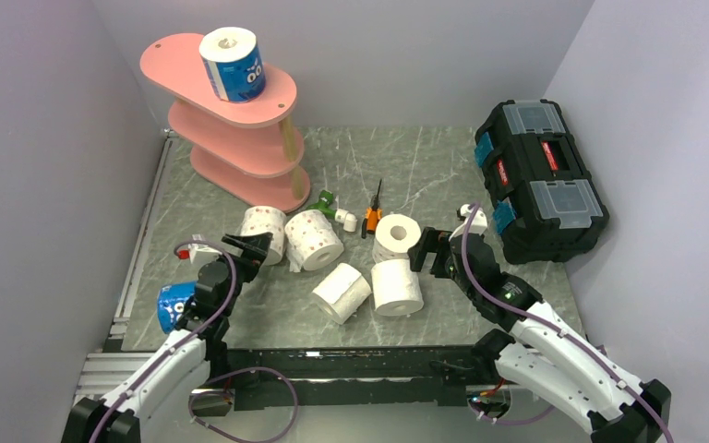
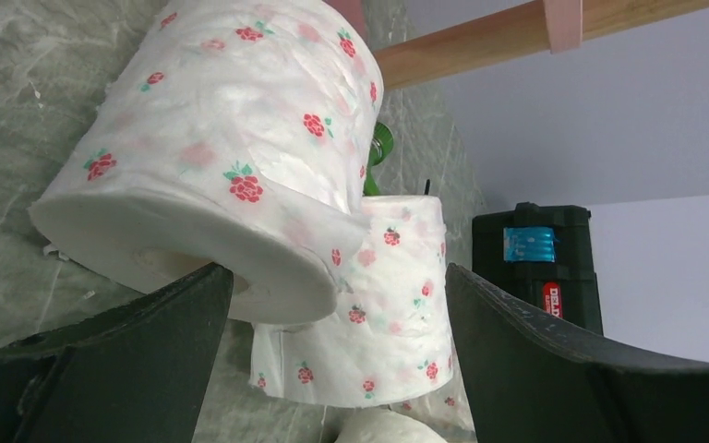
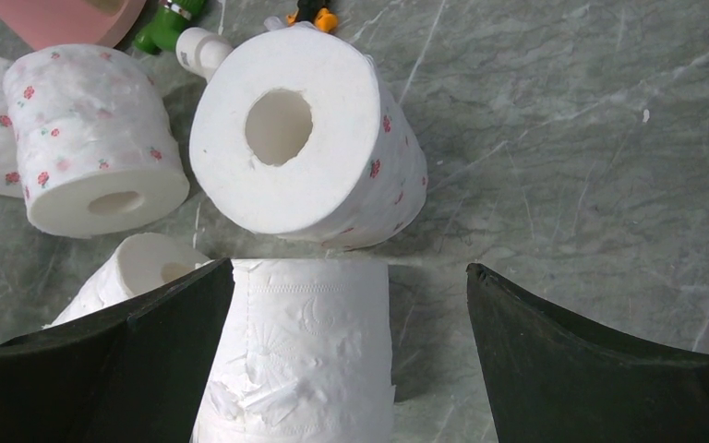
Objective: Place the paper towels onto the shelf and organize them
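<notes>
My left gripper is open at the end of a floral-print roll (image 2: 240, 120) lying on its side beside the pink shelf (image 1: 222, 65); a second floral roll (image 2: 360, 360) lies beyond. My right gripper is open above a plain white roll (image 3: 305, 360), behind which a floral roll (image 3: 332, 185) stands upright. Another white roll (image 1: 340, 293) lies in the middle. A blue-wrapped roll (image 1: 233, 74) stands on the shelf's top, and a blue pack (image 1: 174, 305) lies at the left, partly hidden by my left arm.
Green tool (image 1: 325, 201) with a white fitting and an orange-handled tool (image 1: 372, 218) lie behind the rolls. A black toolbox (image 1: 540, 185) occupies the right back. Bare marble board is free between shelf and toolbox.
</notes>
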